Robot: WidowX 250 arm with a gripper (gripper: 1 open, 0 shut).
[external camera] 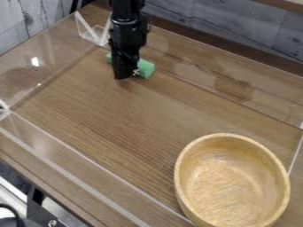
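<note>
My gripper [126, 67] is at the back of the wooden tray, pointing down at a green object [144, 67], a small block or sponge, that lies partly behind it. The fingertips are at the green object, but whether they are shut on it is too small and dark to tell. The dark arm above hides part of the object.
A round beige bowl [231, 181] sits at the front right. The wooden floor [101, 133] of the tray is clear across the middle and left. Grey walls [219, 22] border the back and left.
</note>
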